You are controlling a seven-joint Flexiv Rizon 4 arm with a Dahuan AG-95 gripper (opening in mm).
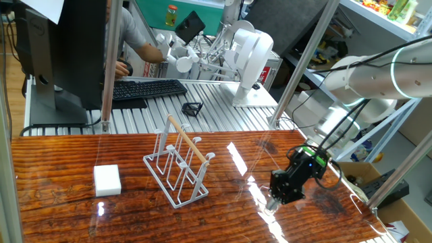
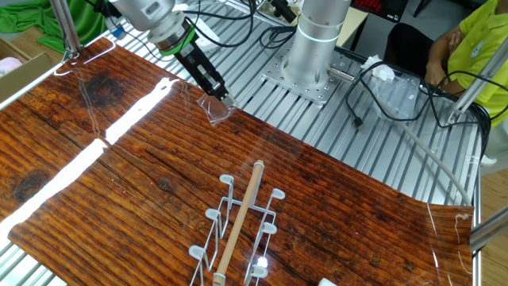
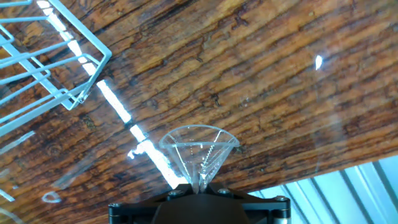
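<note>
A clear, flared cup (image 3: 199,152) juts out from my gripper in the wrist view, its wide rim facing away from me. The fingers are closed at its narrow end. In exterior view 2 the cup (image 2: 214,110) shows faintly at the tip of the gripper (image 2: 227,102), near the table's edge by the robot base. Exterior view 1 has the gripper (image 1: 275,194) low at the right of the table, the cup blending into the glare. Whether the cup touches the table I cannot tell.
A white wire rack (image 1: 177,172) with a wooden top bar (image 2: 240,218) and upright prongs stands mid-table, clear of the gripper. Left of it in exterior view 1 lies a white block (image 1: 106,180). Bare wooden tabletop (image 2: 151,179) separates the rack and gripper.
</note>
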